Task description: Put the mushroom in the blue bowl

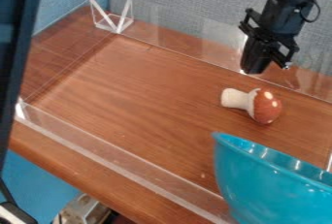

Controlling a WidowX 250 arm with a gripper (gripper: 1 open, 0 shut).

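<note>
The mushroom [266, 106], with a red-brown cap and a pale stem, lies on its side on the wooden table, right of the middle. Its stem points left. Above and behind it hangs my black gripper [266, 65], clear of the mushroom and not touching it. Whether its dark fingers are apart or together is hard to make out. At the lower right stands the blue bowl [253, 184], nearer the camera than the mushroom and partly cut off by the frame. The inside of the bowl is mostly hidden.
A clear plastic piece [113, 16] stands at the far left corner. Low clear walls edge the table [143, 92], whose middle and left are bare. Something black and blurred [14, 34] crosses the left edge.
</note>
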